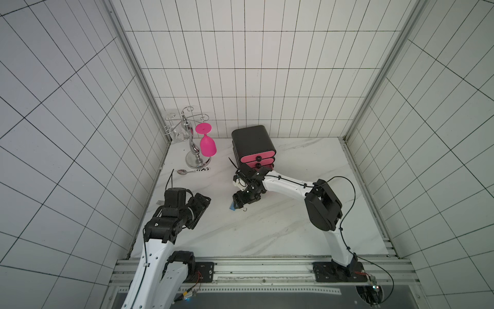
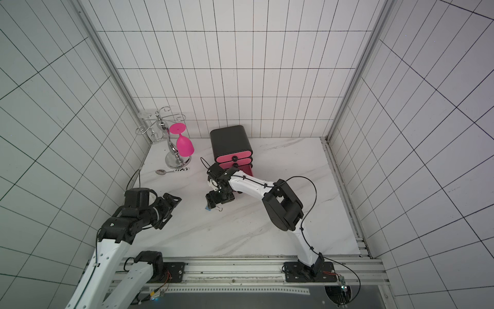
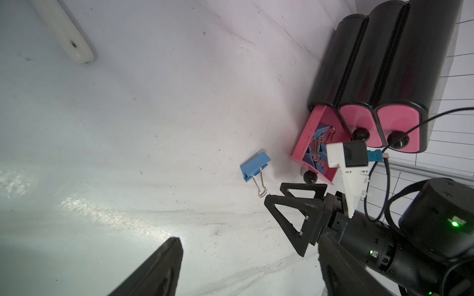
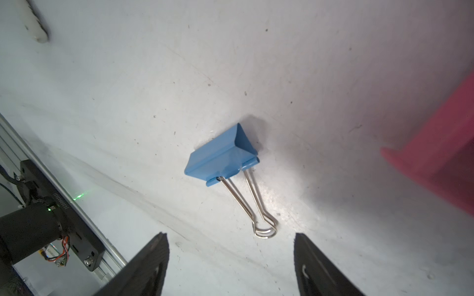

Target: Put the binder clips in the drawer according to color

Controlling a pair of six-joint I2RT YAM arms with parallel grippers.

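Note:
A single blue binder clip [image 4: 222, 155] lies on the white table, its wire handles pointing toward the drawer side of my right gripper. That gripper hangs above the clip, open, with nothing between its fingers. Seen from the left wrist, the bottom pink drawer [image 3: 307, 135] is pulled out and holds several blue clips [image 3: 316, 153]. The two drawers above it look shut. My left gripper is open and empty, off to the left of the loose clip. From above, the right arm hides most of the open drawer.
The black drawer cabinet [image 1: 251, 140] stands at the back middle. Left of it is a metal stand [image 1: 197, 159] with a pink goblet [image 1: 207, 145] hanging from it, and a spoon [image 1: 182, 172] lies in front. The table's right side is clear.

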